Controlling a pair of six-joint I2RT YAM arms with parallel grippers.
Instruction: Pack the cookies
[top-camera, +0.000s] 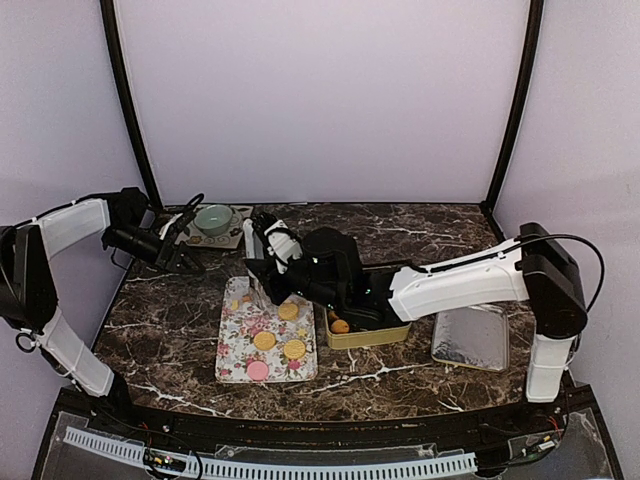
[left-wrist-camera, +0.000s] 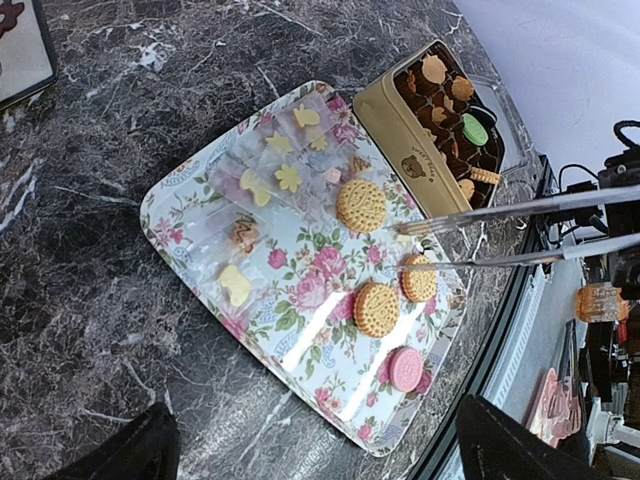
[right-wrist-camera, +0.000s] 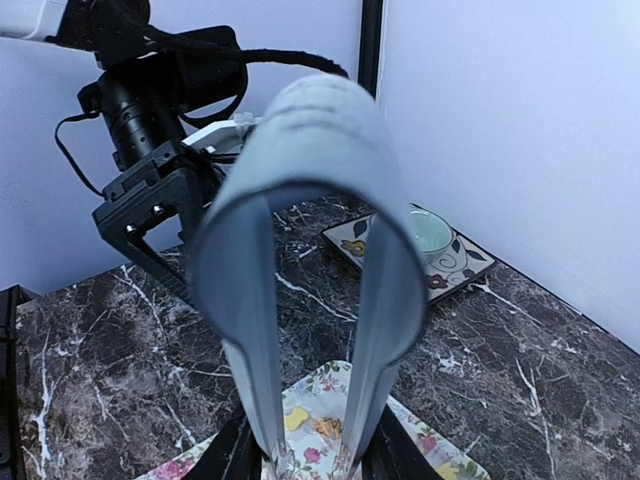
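Metal tongs (right-wrist-camera: 262, 320) sit between the fingers of my right gripper (top-camera: 268, 272); their arms (left-wrist-camera: 510, 212) reach over the floral tray (left-wrist-camera: 185, 195), tips apart with no cookie between them. On that tray lie round yellow cookies (left-wrist-camera: 361, 205), a pink cookie (left-wrist-camera: 405, 369) and several small shaped cookies (left-wrist-camera: 289, 178) at one end. A yellow tin (left-wrist-camera: 392, 132) stands beside the tray and contains several brown cookies and a green one (left-wrist-camera: 475, 129). My left gripper (top-camera: 188, 252) is open and empty, off to the left of the tray.
A green bowl (top-camera: 213, 219) rests on a patterned board (top-camera: 240, 231) at the back left. To the right of the tin lies a silver tray (top-camera: 470, 338). The back middle of the dark marble table (top-camera: 400, 222) is clear.
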